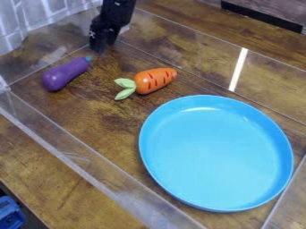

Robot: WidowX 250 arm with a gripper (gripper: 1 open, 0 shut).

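My black gripper (103, 36) is at the top centre-left, at the back of the wooden table, small and dark; whether its fingers are open or shut is unclear. In front of it lies a purple toy eggplant (63, 75), stem toward the upper right. To the right of that rests an orange toy carrot (156, 80) with pale green leaves pointing left. A large round blue plate (216, 152) fills the lower right.
A clear plastic wall (30, 27) runs along the left and back-left edge. A white strip (237, 70) marks the table at right. A blue object (7, 213) sits at the lower-left corner. The table's middle-left foreground is bare.
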